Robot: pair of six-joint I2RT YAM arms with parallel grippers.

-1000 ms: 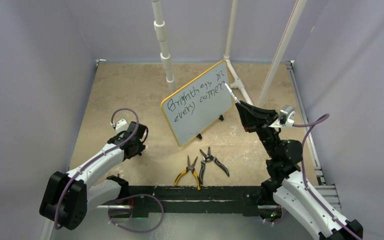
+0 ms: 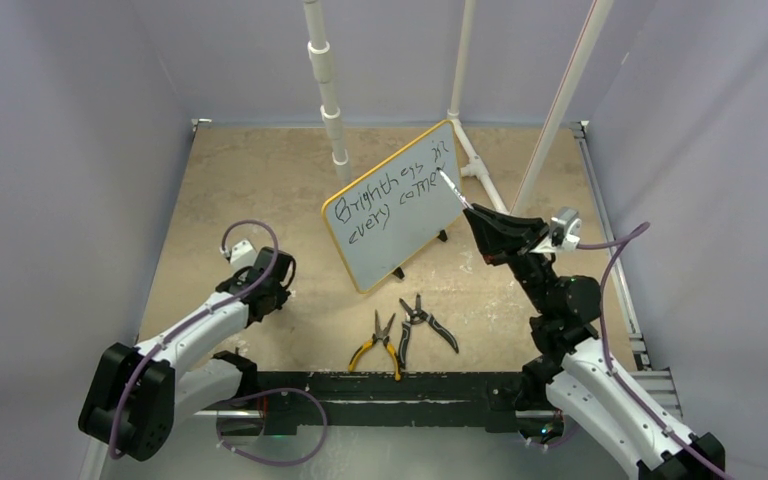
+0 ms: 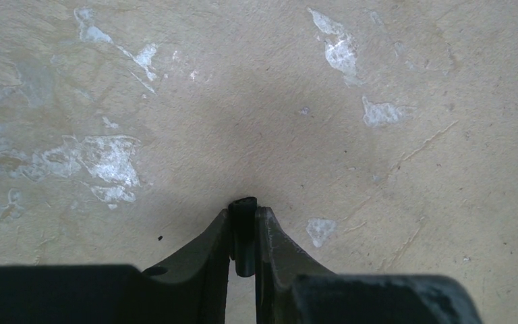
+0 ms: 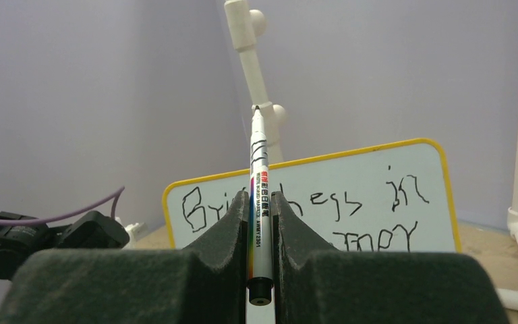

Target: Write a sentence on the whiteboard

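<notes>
The whiteboard [image 2: 390, 240] leans on small stands at mid table, reading "Brightness in every corne…" in black in the top view, its last letters partly covered by the marker. My right gripper is shut on the white marker [image 4: 260, 162], whose dark tip points up at the board's upper right in the top view; whether it touches cannot be told. My left gripper hangs low at the left over bare table, its fingertips closed around the marker's small dark cap.
Yellow pliers [image 2: 394, 362] and black-handled pliers [image 2: 440, 332] lie before the board. White pipes [image 2: 325, 90] stand behind it. The table's left part [image 2: 250, 180] is clear; walls surround it.
The left arm looks unchanged.
</notes>
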